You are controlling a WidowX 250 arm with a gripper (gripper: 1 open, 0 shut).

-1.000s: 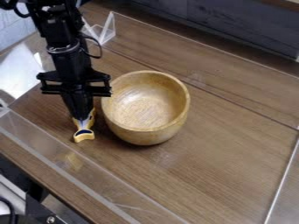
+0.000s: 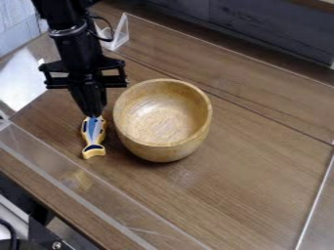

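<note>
My black gripper [image 2: 89, 105] hangs at the left of the view, just above and behind a small blue and yellow fish-shaped toy [image 2: 94, 139] lying on the wooden table. Whether the fingers are apart or closed is hard to tell. A wooden bowl [image 2: 163, 121] stands right beside the toy and gripper, to their right, with nothing visible inside it.
The wooden table [image 2: 255, 171] is clear to the right and behind the bowl. Transparent panels edge the table at the front left, far right and back left.
My gripper has risen from down at the toy, uncovering more of it. The toy remains on the table in about the same place, and the bowl has not moved.
</note>
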